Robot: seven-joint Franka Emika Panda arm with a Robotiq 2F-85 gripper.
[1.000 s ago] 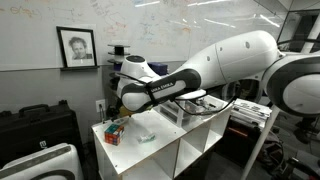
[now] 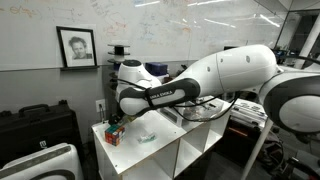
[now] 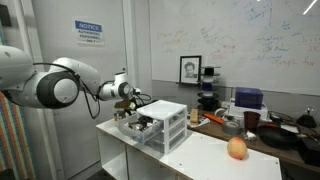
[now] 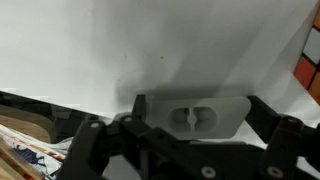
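Note:
My gripper is open in the wrist view, its dark fingers apart at the lower middle. A pale piece with a dark slot (image 4: 194, 117) shows between them; whether they touch it I cannot tell. Multicoloured blocks (image 2: 113, 133), red and green, stand at the left end of the white table, close to the gripper (image 2: 121, 122) in exterior view 1. Orange and white squares (image 4: 306, 72) show at the wrist view's right edge. A small pale object (image 2: 147, 137) lies on the tabletop to the right. The fingertips are too small to make out in exterior view 2.
A white drawer unit (image 3: 178, 123) with an open clear drawer (image 3: 140, 128) stands on the table. An orange round object (image 3: 237, 148) lies on the bare front part. A black case (image 2: 40, 132) stands beyond the table's left end.
The wrist end of my arm has shifted slightly left and lower, closer to the coloured blocks. The blocks and the small pale object look unmoved.

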